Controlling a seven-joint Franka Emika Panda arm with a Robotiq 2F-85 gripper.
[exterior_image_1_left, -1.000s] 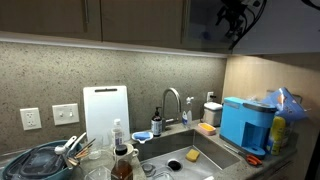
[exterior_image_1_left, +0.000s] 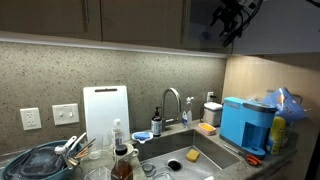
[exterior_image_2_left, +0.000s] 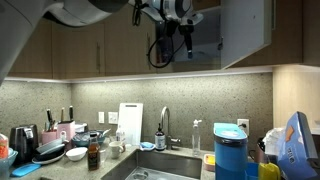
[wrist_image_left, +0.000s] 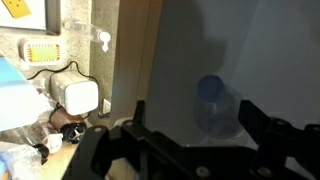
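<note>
A clear bottle with a blue cap (wrist_image_left: 210, 88) stands on the grey cabinet floor (wrist_image_left: 178, 75) in the wrist view. My gripper is open, its dark fingers spread to either side of the lower picture. The bottle shows beyond the gap, nearer the right finger; whether anything touches it cannot be told. In exterior view 2 the gripper (exterior_image_2_left: 187, 40) hangs high at the open upper cabinet (exterior_image_2_left: 212, 35). Exterior view 1 has the gripper (exterior_image_1_left: 229, 27) at the upper right, beside the cabinet.
The white cabinet door (exterior_image_2_left: 248, 35) swings out to the right of the arm. Far below are the sink (exterior_image_2_left: 165, 165), a blue bin (exterior_image_2_left: 231, 155) and a soap bottle (exterior_image_2_left: 159, 138). The wooden cabinet edge (wrist_image_left: 133, 60) runs left of the bottle.
My gripper has shifted slightly left in exterior view 1. The counter below looks the same.
</note>
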